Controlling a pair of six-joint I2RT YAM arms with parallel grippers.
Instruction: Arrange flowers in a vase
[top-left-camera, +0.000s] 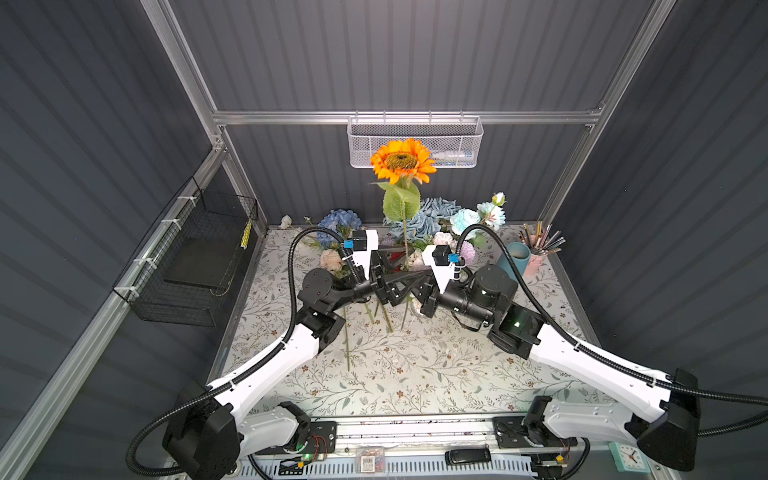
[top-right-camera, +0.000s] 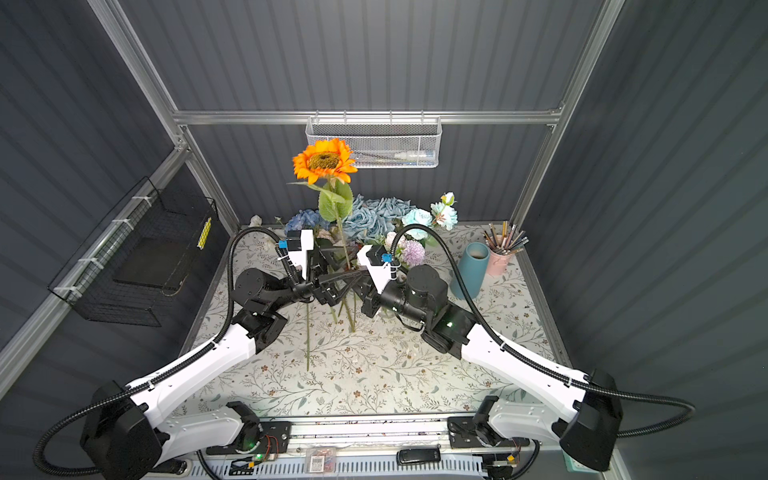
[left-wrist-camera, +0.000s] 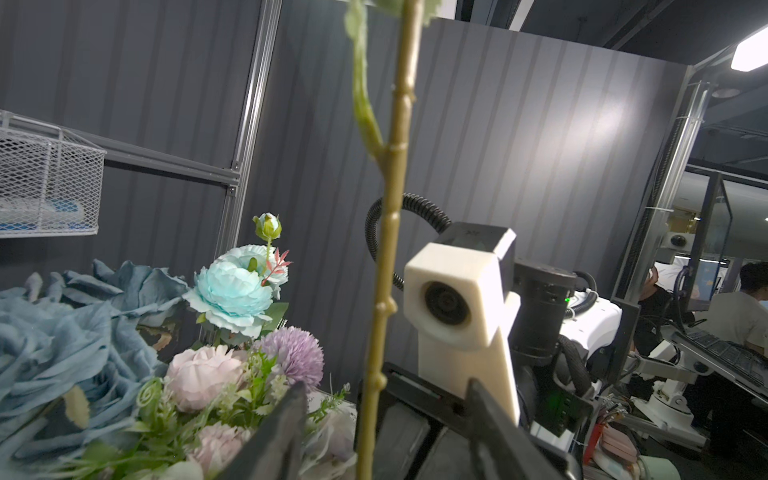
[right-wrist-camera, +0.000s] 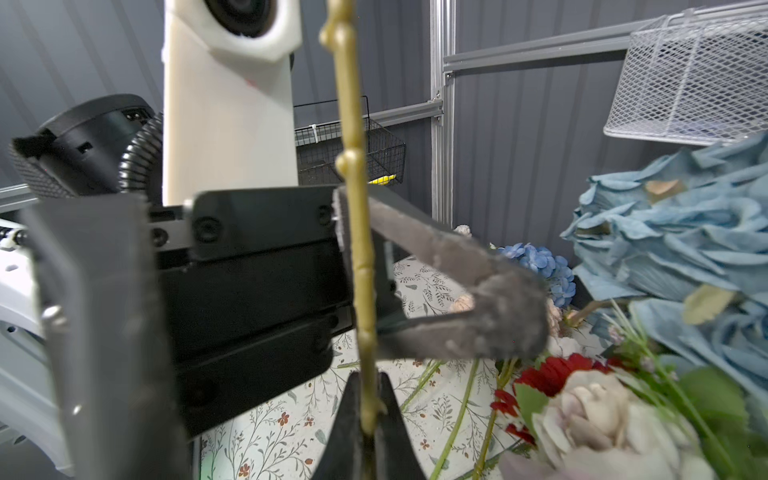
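An orange sunflower (top-left-camera: 403, 161) stands upright above the table, its long stem passing between both grippers. In the right wrist view my right gripper is shut on the stem (right-wrist-camera: 356, 216). My left gripper is open; its fingers are spread to either side of the stem, without pinching it. The tall teal vase (top-right-camera: 470, 273) stands upright at the right of the table, partly behind the right arm's cable. In the top views the arms hide part of the stem.
Blue roses (right-wrist-camera: 680, 224), pale teal blooms (left-wrist-camera: 233, 292) and several other flowers lie toward the back. A pink pen cup (top-right-camera: 497, 262) stands beside the vase. A white mesh basket (top-left-camera: 416, 144) hangs on the back wall. The table's front (top-left-camera: 424, 376) is clear.
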